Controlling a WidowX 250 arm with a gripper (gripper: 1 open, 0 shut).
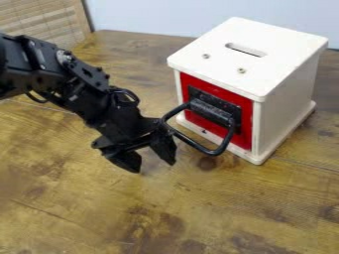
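Note:
A white box (284, 109) with a slot in its top stands at the right, with a red front panel (244, 139) and a black handle (224, 137) that sticks out toward the left. My black gripper (145, 157) hangs low over the table, just left of the handle's outer end, fingers pointing down. Its fingers look apart, with nothing seen between them; whether it touches the handle is unclear.
The wooden table (169, 213) is clear in the front. A woven tan object (40, 97) lies at the back left behind the arm, and a pale wall runs along the back.

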